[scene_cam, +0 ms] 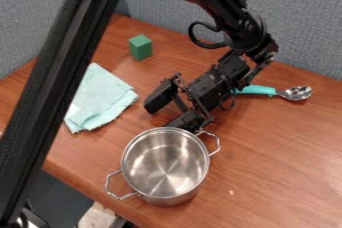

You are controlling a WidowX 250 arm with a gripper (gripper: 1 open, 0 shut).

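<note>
My black gripper (187, 107) is low over the middle of the wooden table, just behind a steel pot (164, 165) with two wire handles. Its lower parts are near or over the pot's back handle; whether they touch, I cannot tell. The fingers blend into the dark housing, so their state is unclear. To the right, a spoon (297, 93) with a turquoise handle lies partly hidden behind the arm. At the left lies a folded pale cloth (96, 97), and behind it a green cube (140, 47).
A black bar (54, 92) runs diagonally across the left of the view. Grey padded walls (297, 27) bound the table (274, 162) at the back. The right front of the table is clear. The near left edge drops away beside the pot.
</note>
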